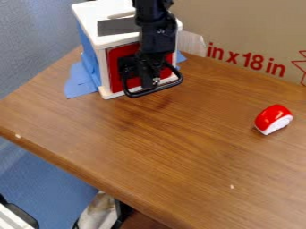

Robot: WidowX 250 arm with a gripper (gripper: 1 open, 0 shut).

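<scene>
My black gripper point(150, 77) hangs in front of a white box-like appliance point(96, 18) with a red front panel point(118, 59) and a dark strip along its top. The gripper is low against the red panel, and its fingers are too dark and small to tell whether they are open or shut. A red and white cylindrical object point(273, 118) lies on its side at the right of the wooden table point(143, 161).
Blue material point(80, 80) lies under and beside the appliance. A cardboard panel point(251, 36) stands behind the table's back edge. The middle and front of the table are clear. The table's left edge drops to a blue-grey floor.
</scene>
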